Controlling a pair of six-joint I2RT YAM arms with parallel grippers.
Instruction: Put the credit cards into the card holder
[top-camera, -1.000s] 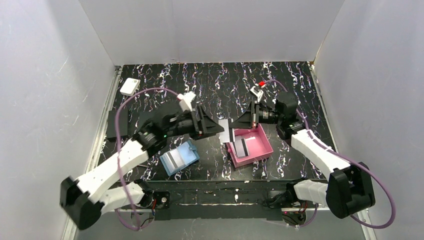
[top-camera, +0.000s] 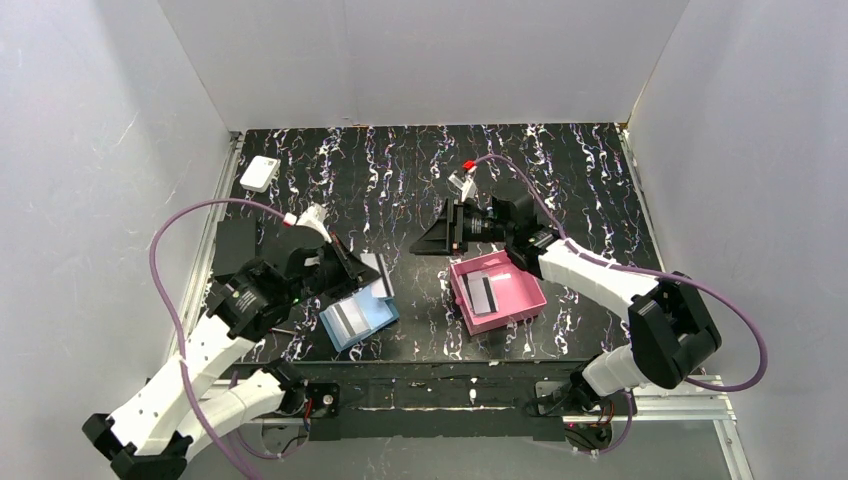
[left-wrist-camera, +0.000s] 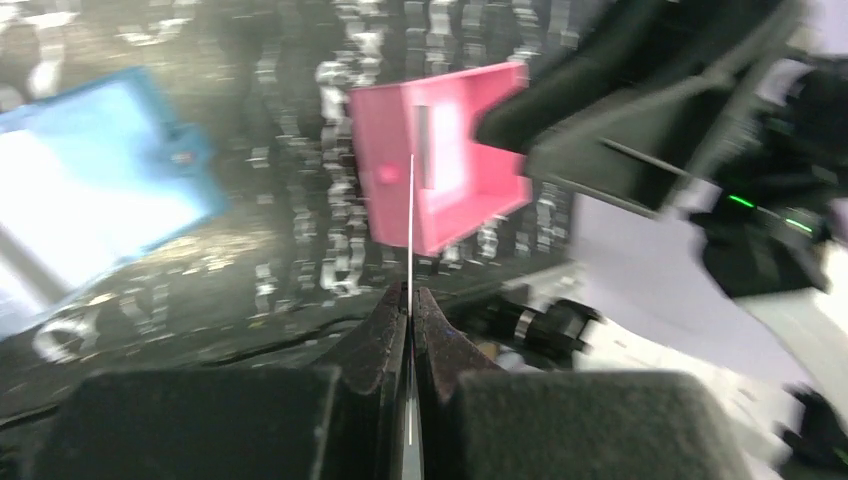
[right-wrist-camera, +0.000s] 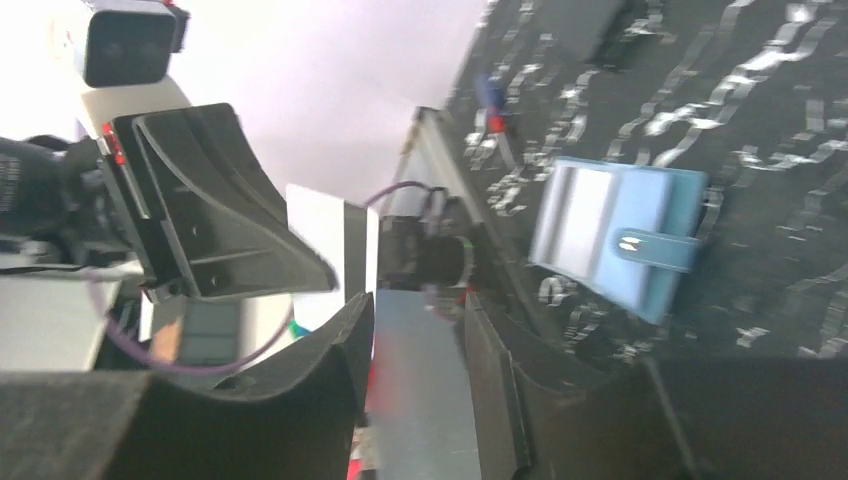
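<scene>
A white credit card (left-wrist-camera: 410, 235) with a dark stripe stands edge-on in the left wrist view, and my left gripper is shut on it. In the top view that card (top-camera: 381, 279) hangs over the upper part of the blue card holder (top-camera: 368, 323), which lies on the table showing a striped card in its face. My right gripper (top-camera: 415, 248) is empty above the table's middle; a gap shows between its fingers in the right wrist view. The pink box (top-camera: 520, 290) holds another striped card (top-camera: 482, 293).
A white box (top-camera: 260, 174) and a dark flat block (top-camera: 235, 247) lie at the table's left. A screwdriver (right-wrist-camera: 490, 100) lies beyond the holder in the right wrist view. The back middle of the table is free.
The card has passed from my right gripper to my left. The left gripper drew back left with it; the right one let go and shifted left.
</scene>
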